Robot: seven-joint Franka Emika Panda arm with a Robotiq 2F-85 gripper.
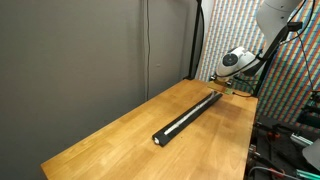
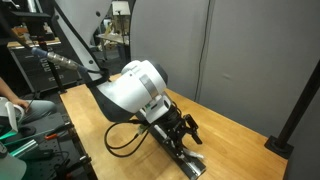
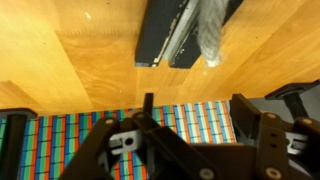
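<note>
A long black bar point(image 1: 187, 120) with a pale strip along its middle lies on the wooden table. Its near end point(image 3: 157, 38) shows at the top of the wrist view. A small whitish, blurred object point(image 3: 210, 32) is at that end; exterior view 2 shows a pale object point(image 2: 194, 155) there too. My gripper is beyond the bar's end, its fingers point(image 3: 148, 104) apart with nothing visible between them. In exterior view 1 the gripper point(image 1: 221, 88) is small, at the far end of the table. Exterior view 2 has the arm hiding part of the bar.
A colourful striped surface point(image 3: 90, 128) borders the table edge below the gripper in the wrist view. A grey wall point(image 1: 85, 70) runs along one side. Much of the wooden tabletop point(image 1: 110, 135) is bare. A cable loops beside the arm.
</note>
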